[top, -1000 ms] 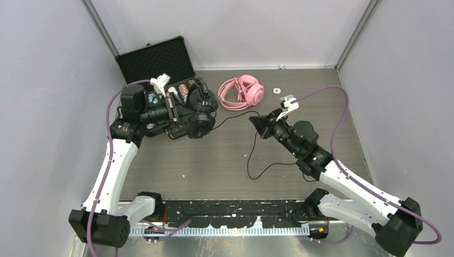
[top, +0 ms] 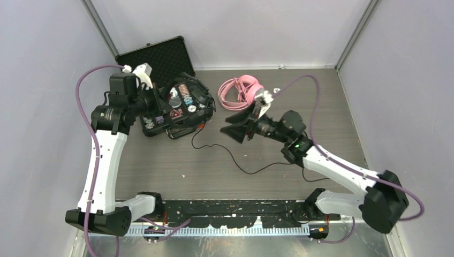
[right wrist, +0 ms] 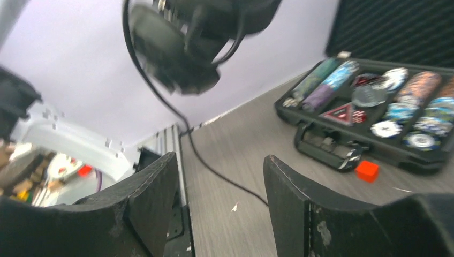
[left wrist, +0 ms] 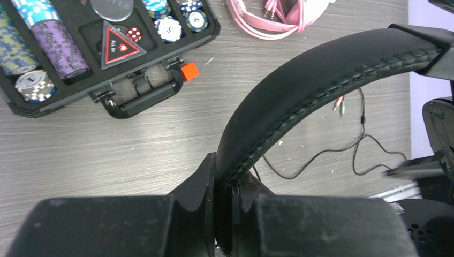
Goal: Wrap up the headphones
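The black headphones hang above the open chip case on the left, their headband clamped in my left gripper, which is shut on it. Their thin black cable drops from an ear cup and trails over the table to the right. My right gripper is open over the middle of the table, with nothing between its fingers. In the right wrist view the cable runs down from the blurred ear cups, passing beyond the spread fingers.
Pink headphones, their cord coiled, lie at the back middle. The chip case stands open at the left, an orange cube by its handle. A white chip lies farther right. The front table is mostly clear.
My left gripper swung left and turned the black headphones. The right gripper opened, releasing the cable, and moved left. The cable sagged toward the table.
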